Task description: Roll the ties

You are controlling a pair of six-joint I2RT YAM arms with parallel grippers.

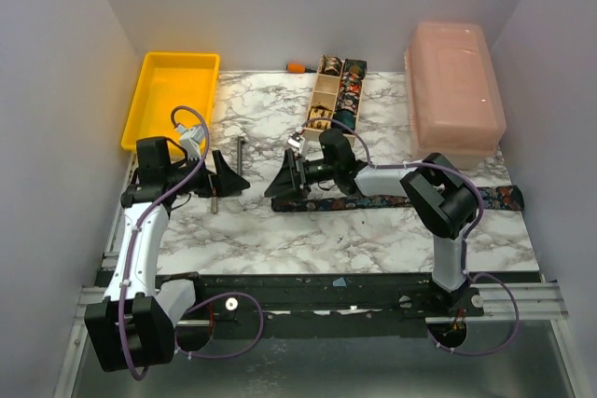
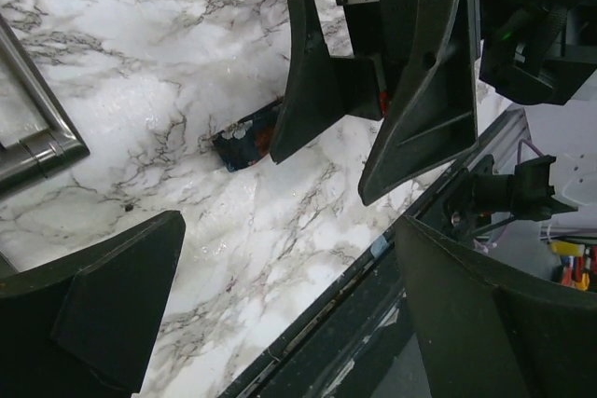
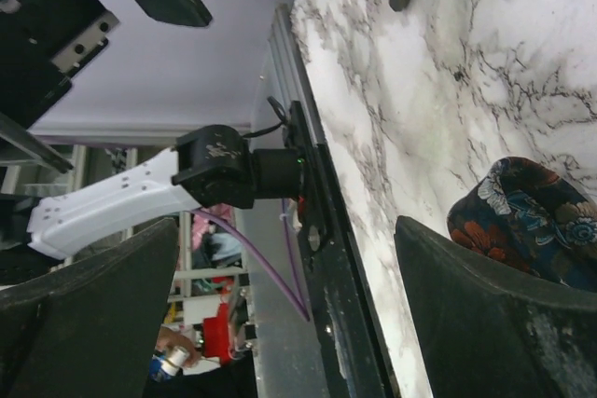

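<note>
A dark floral tie (image 1: 378, 202) lies flat across the marble table, its folded left end (image 2: 238, 142) (image 3: 522, 212) near the middle. My right gripper (image 1: 287, 181) hangs open just above that end, nothing between its fingers. My left gripper (image 1: 229, 177) is open over a grey metal rod fixture (image 1: 240, 146) (image 2: 42, 146), left of the tie's end.
A wooden box of rolled ties (image 1: 326, 90) stands at the back, with a yellow tray (image 1: 168, 72) at back left and a pink lidded bin (image 1: 452, 81) at back right. The front middle of the table is clear.
</note>
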